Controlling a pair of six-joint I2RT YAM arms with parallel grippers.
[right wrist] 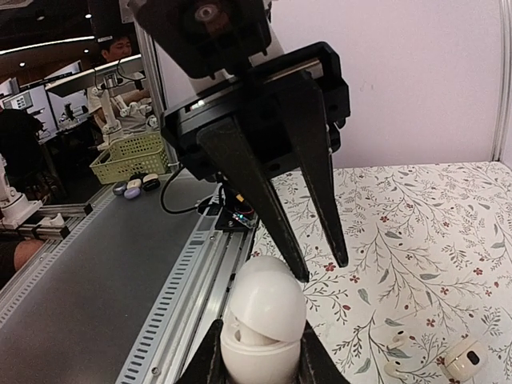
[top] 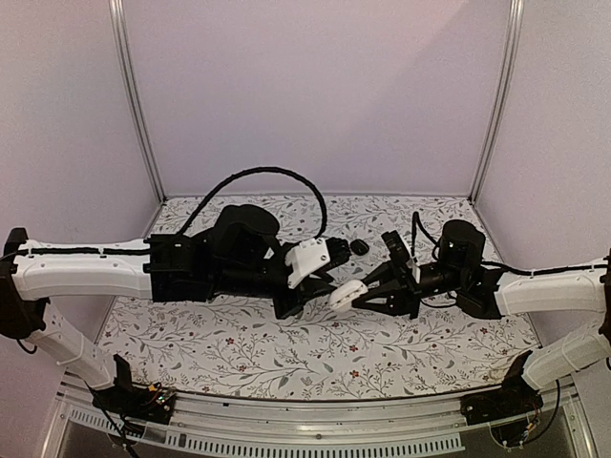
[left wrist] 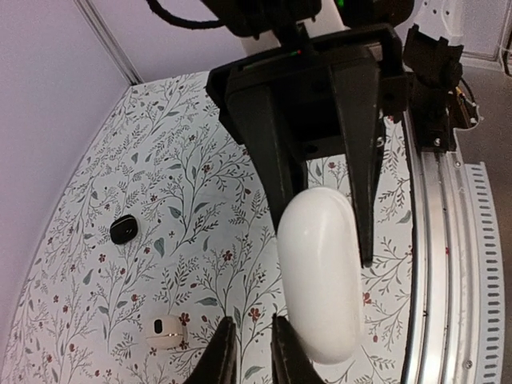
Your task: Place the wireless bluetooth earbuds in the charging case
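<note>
The white charging case is held in my right gripper, which is shut on it; in the left wrist view the case fills the right of the picture, upright between black fingers. In the right wrist view its lid sits above the body, with my left gripper's fingers just behind and above it. My left gripper is part open beside the case, its fingertips at the lower edge of its own wrist view. Whether they touch the case is unclear.
A small black object lies on the floral table behind the grippers. A small white object with a dark spot lies on the table, with small pale pieces near it. The table's front rail runs alongside.
</note>
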